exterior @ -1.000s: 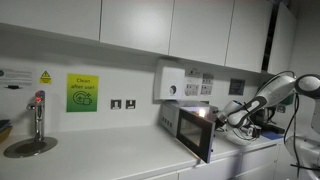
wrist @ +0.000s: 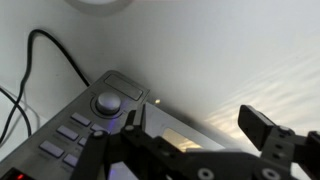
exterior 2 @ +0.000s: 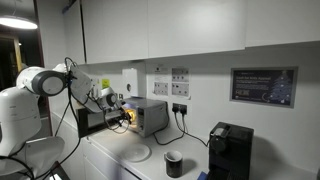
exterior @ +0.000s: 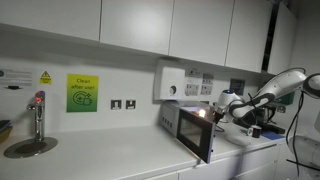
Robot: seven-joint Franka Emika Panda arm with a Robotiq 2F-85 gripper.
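The microwave stands on the counter with its dark door swung open and a warm light glowing inside. In the wrist view its grey control panel, with a round knob and rows of buttons, lies below and to the left of my gripper. The fingers stand wide apart, and nothing shows between them except the lit opening and pale surface beyond. From the second exterior view, my gripper is close in front of the microwave; whether it touches cannot be told.
A white plate lies on the counter in front of the microwave. Farther along stand a dark mug and a black coffee machine. Black cables run beside the panel. The counter toward the sink is clear.
My arm has risen and shifted right in the first exterior view. The microwave and its open door look unmoved.
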